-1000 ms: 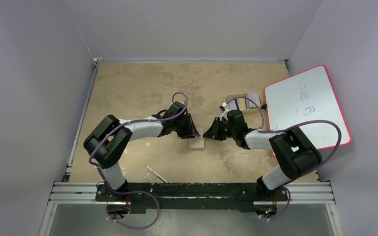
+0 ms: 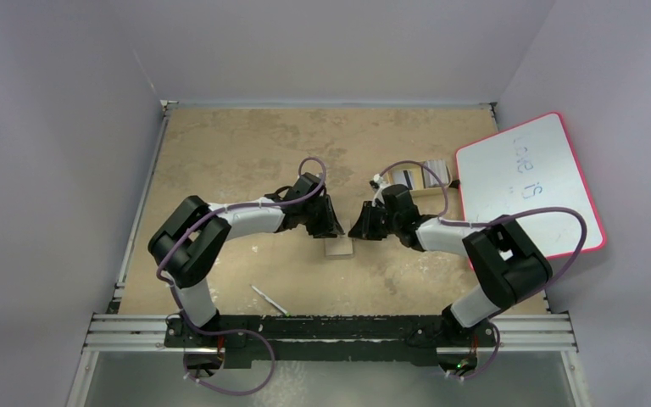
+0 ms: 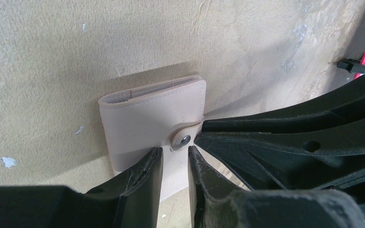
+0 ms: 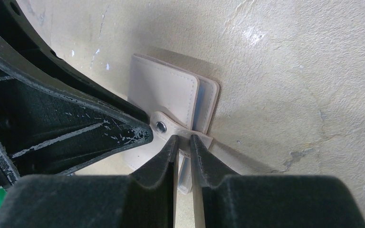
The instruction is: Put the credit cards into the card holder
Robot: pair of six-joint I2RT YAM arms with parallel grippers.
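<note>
A beige leather card holder lies flat at the table's front middle, with a snap strap at one side. My left gripper is over it, fingers a little apart in its wrist view. My right gripper is at its right edge; in the right wrist view its narrowly parted fingertips are on the strap, and whether they grip it cannot be told. The wooden box at the back right holds cards.
A whiteboard with a pink frame covers the right side of the table. A white pen lies near the front left. The back left is clear.
The right arm has shifted slightly left toward the card holder. The left arm has moved very slightly right. The holder stays in about the same place.
</note>
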